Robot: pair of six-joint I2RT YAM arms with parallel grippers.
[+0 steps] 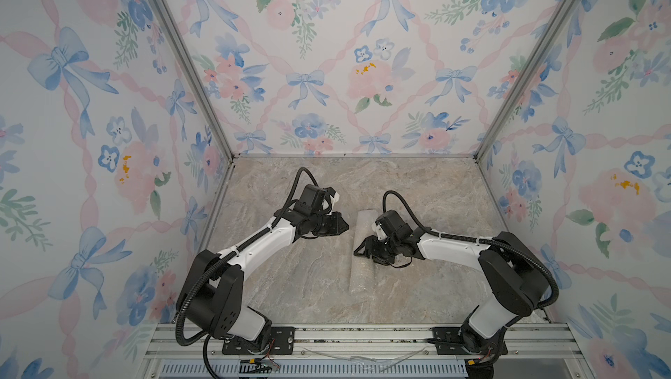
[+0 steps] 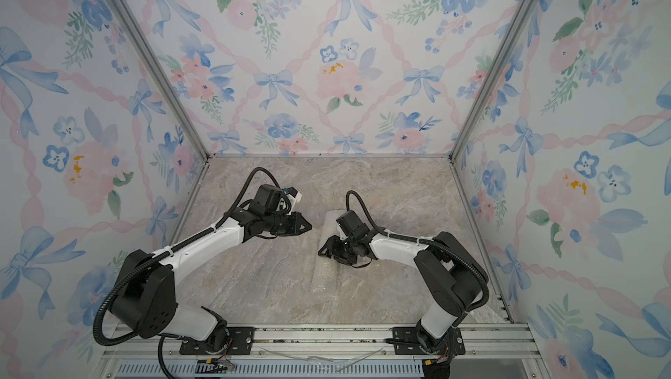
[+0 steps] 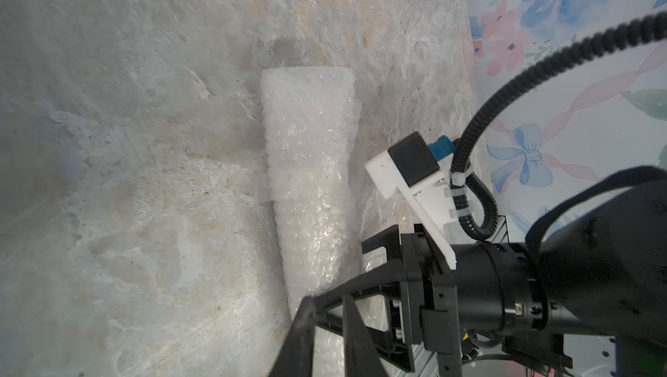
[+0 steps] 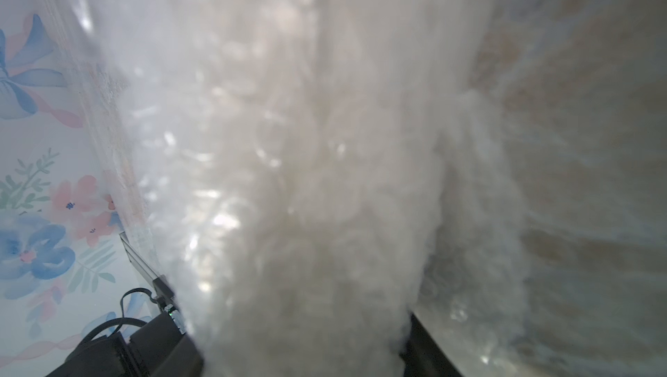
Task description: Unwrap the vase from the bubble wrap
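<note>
A long bundle of clear bubble wrap (image 3: 309,168) lies lengthwise on the floor between the two arms; the vase inside cannot be made out. My left gripper (image 1: 344,225) hangs to the left of the bundle, its fingers a little apart and nothing between them. In the left wrist view its dark fingers (image 3: 300,338) show at the bottom, in front of the wrap. My right gripper (image 1: 366,252) reaches the bundle's middle from the right. Its open fingers (image 4: 425,352) stand on either side of the wrap, which fills the right wrist view.
A grey marbled floor (image 1: 279,288) is clear around the bundle. Flowered walls (image 1: 307,64) close in the back and sides, and a metal rail (image 1: 363,333) runs along the front.
</note>
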